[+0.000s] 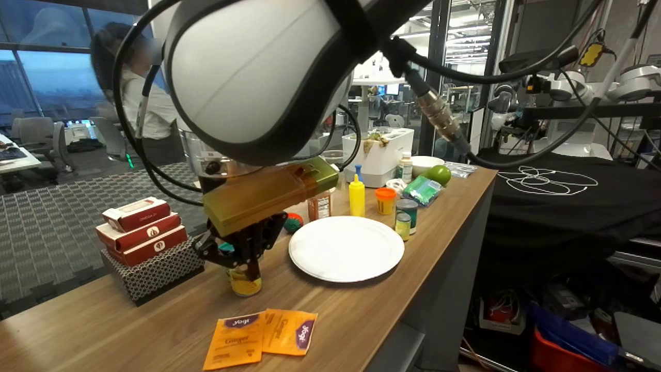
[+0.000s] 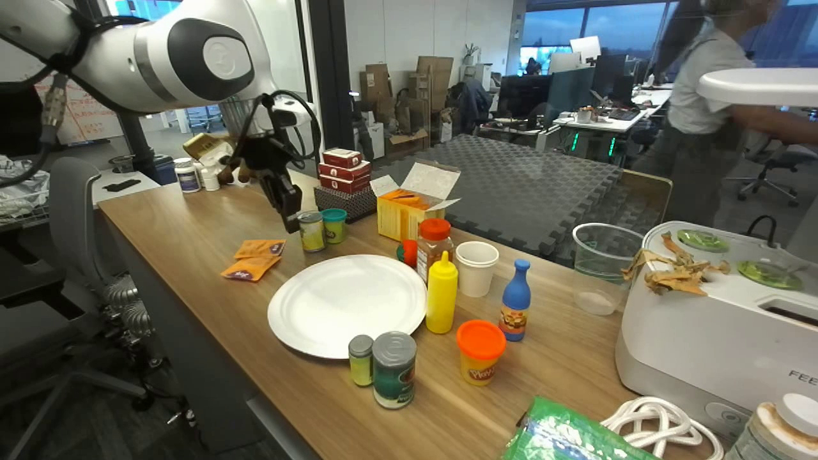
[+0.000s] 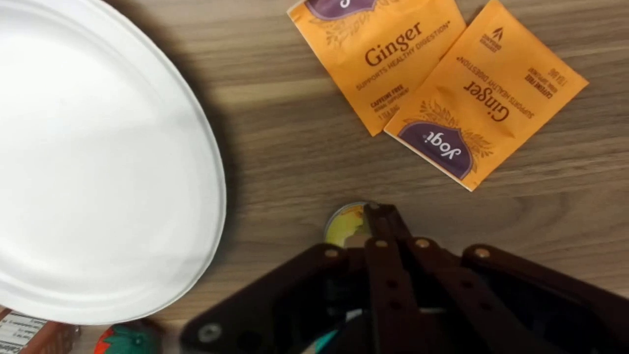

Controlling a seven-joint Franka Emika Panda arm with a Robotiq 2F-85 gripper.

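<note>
My gripper points down with its fingers together, and nothing shows between them. In the exterior view 1 it hides the upper part of a small yellow can standing on the table. The second exterior view shows the can upright, right beside the fingertips; whether they touch it cannot be told. From the wrist, the closed fingers cover much of the can. A white plate lies empty to one side, and two orange ginger tea packets lie flat nearby.
A teal tub stands close by the can. Red boxes are stacked on a patterned box, with an open yellow carton beside it. Bottles, cups and cans crowd the plate's far side. Bare wood surrounds the tea packets.
</note>
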